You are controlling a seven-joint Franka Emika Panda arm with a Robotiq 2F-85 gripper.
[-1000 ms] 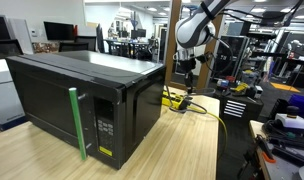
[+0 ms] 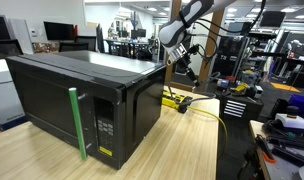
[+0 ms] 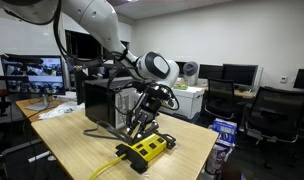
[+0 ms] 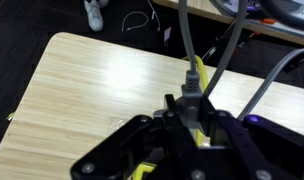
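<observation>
In the wrist view, my gripper is shut on a grey cable [image 4: 188,52], which rises from between the fingers toward the top of the picture. Exterior view 2 has the gripper [image 3: 150,99] above the yellow power strip [image 3: 149,149], with dark cable loops around it. The strip lies on the wooden table near the black microwave [image 2: 77,105]. Small fingertip detail is lost in both exterior views.
A thin yellow cord [image 2: 224,135] runs along the table [image 2: 182,140] and over its edge. The green-edged microwave door is shut. Bare table lies in front of the microwave.
My gripper has lifted away from the table and the arm's wrist has tilted. Dark cable loops now stand out higher beside it. The microwave has not moved.
</observation>
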